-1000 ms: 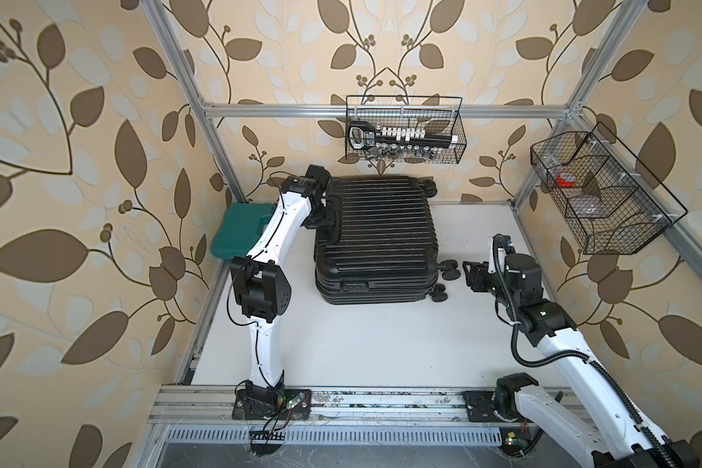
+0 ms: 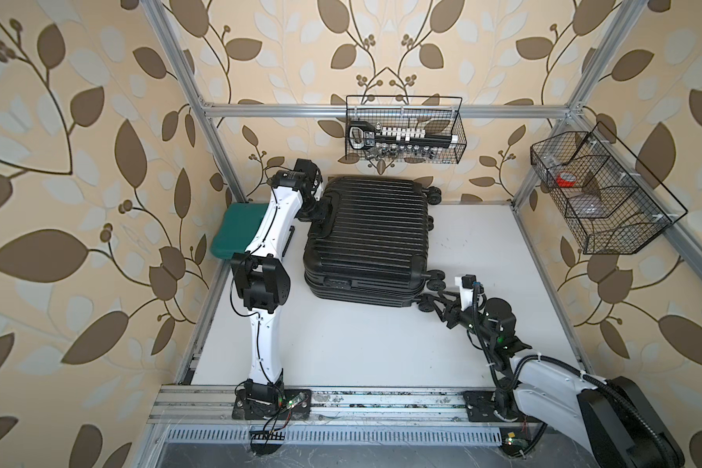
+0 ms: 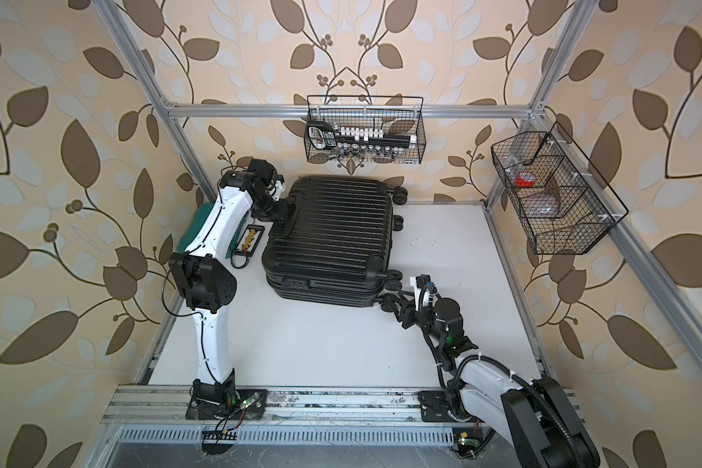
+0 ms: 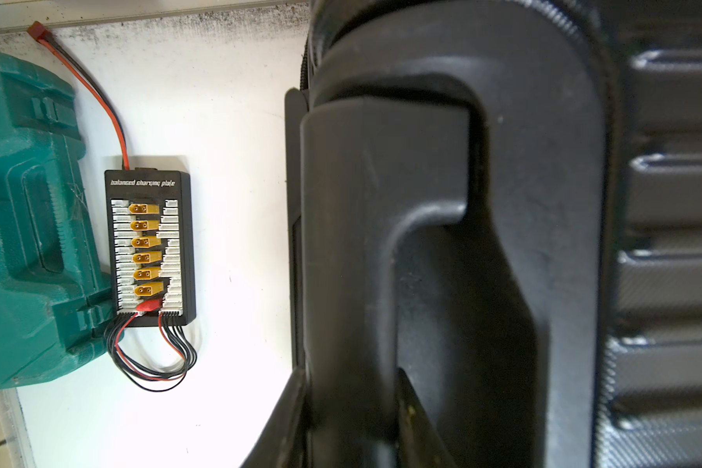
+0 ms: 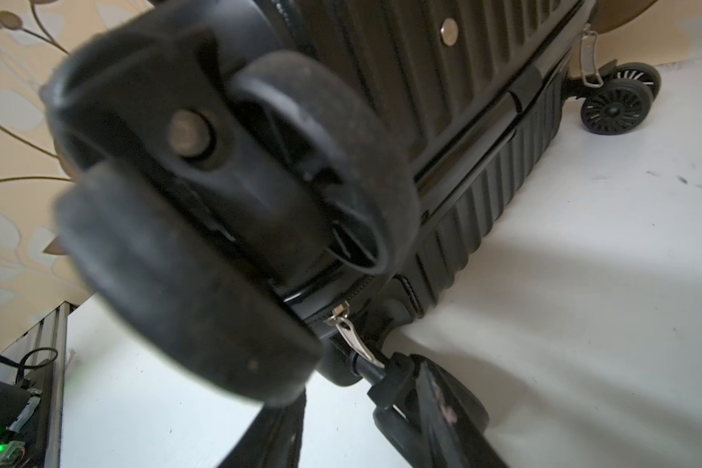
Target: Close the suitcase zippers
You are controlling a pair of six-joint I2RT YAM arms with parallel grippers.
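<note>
The black ribbed suitcase (image 2: 373, 234) lies flat on the table. In the left wrist view its handle (image 4: 351, 257) runs between the fingers of my left gripper, which is shut on it. A silver zipper pull (image 5: 356, 341) hangs at the near wheel corner in the right wrist view. Just below that pull, my right gripper stands open, its fingers apart, close to the lower wheel (image 5: 401, 397); the pull is not between them. Farther along the same side hangs a second zipper pull (image 5: 590, 58).
A large upper wheel (image 5: 187, 288) crowds the right gripper's left side. Left of the suitcase are a green case (image 4: 31, 226) and a charging plate (image 4: 149, 245) with wires. The table's front (image 2: 358, 343) is clear. Wire baskets (image 2: 405, 128) hang above.
My right gripper has moved left and toward the front, up to the near wheel corner. The suitcase has shifted slightly left and turned a little, with my left gripper still on its handle.
</note>
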